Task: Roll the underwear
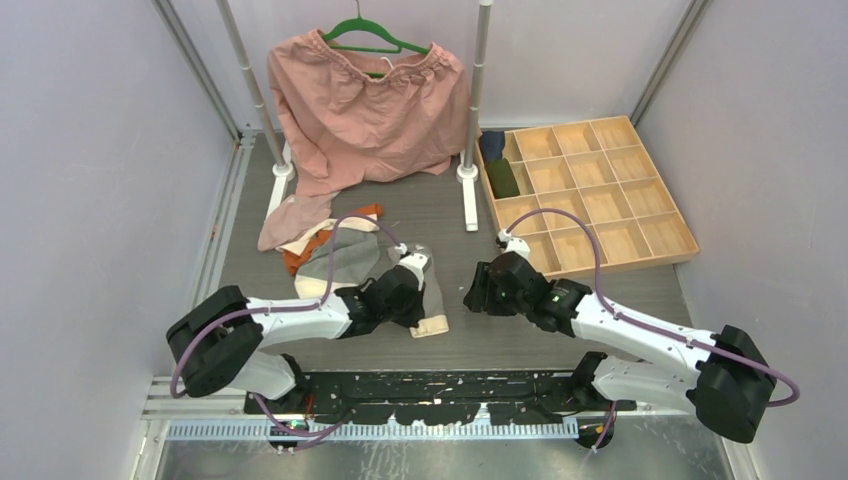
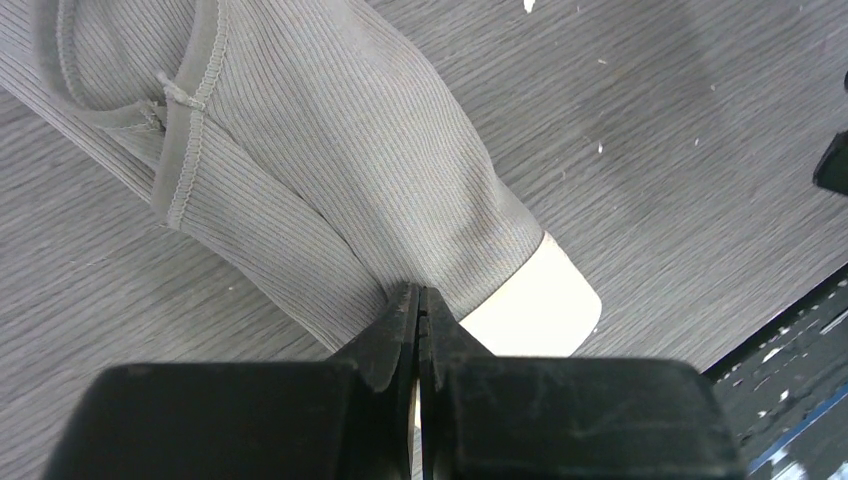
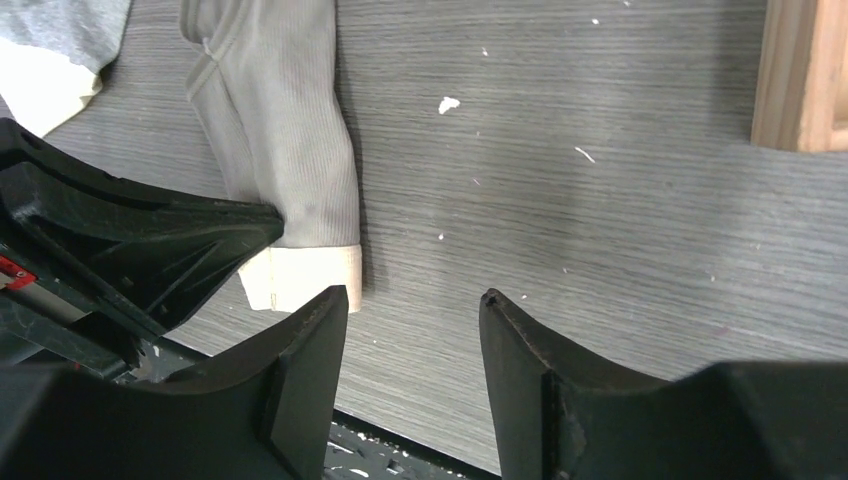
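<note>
A grey ribbed pair of underwear with a cream waistband lies folded into a narrow strip, its band towards the front edge. At the band end, my left gripper is shut on the underwear; a crease runs into its fingertips and a cream sliver shows between the fingers. In the right wrist view the left arm's fingers cover part of the underwear. My right gripper stands open to the right of it, with only bare table between its fingers.
Other folded clothes lie in a heap at the left. Behind, a pink garment hangs on a green hanger between poles. A wooden compartment box stands back right, two dark rolls in its left column. Bare table lies between underwear and box.
</note>
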